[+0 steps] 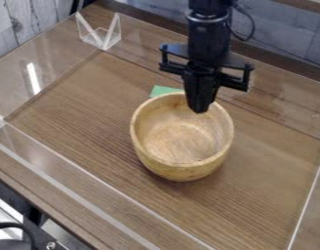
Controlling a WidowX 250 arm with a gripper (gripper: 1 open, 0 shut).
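Observation:
A large wooden bowl (182, 146) sits in the middle of the table, empty as far as shows. My dark gripper (197, 100) is above the bowl's back rim, its fingers close together and pointing down, shut with nothing seen between them. A small green object (163, 91) lies just behind the bowl on the left, partly hidden by the rim.
A clear plastic holder (98, 34) stands at the back left. The wooden table (71, 127) is clear left and right of the bowl. A black cable-like shape is at the front left corner.

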